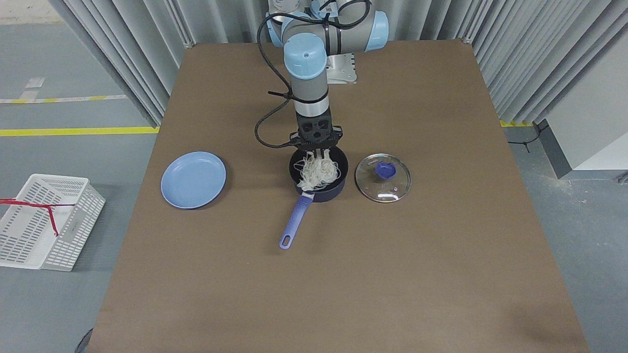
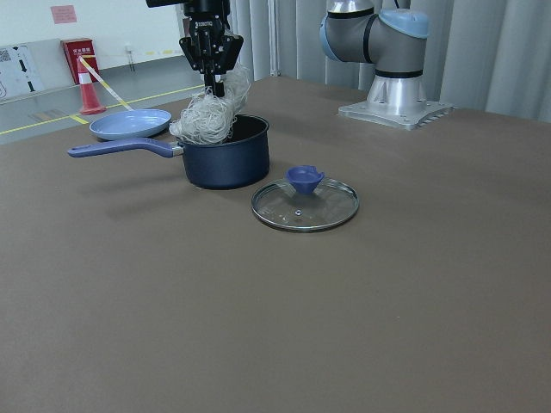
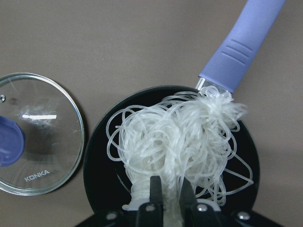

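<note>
A bundle of white noodles (image 1: 318,174) hangs from my gripper (image 1: 318,152) into the dark pot (image 2: 228,168) with a purple handle (image 1: 296,221). In the wrist view the noodles (image 3: 175,142) fill much of the pot, and my gripper is at the lower edge with noodles between its fingers. The glass lid (image 1: 382,185) with a blue knob lies on the table right of the pot in the front view.
A blue plate (image 1: 193,179) sits on the brown table (image 1: 412,264) left of the pot. The front of the table is clear. A white basket (image 1: 76,235) stands on the floor beyond the left edge.
</note>
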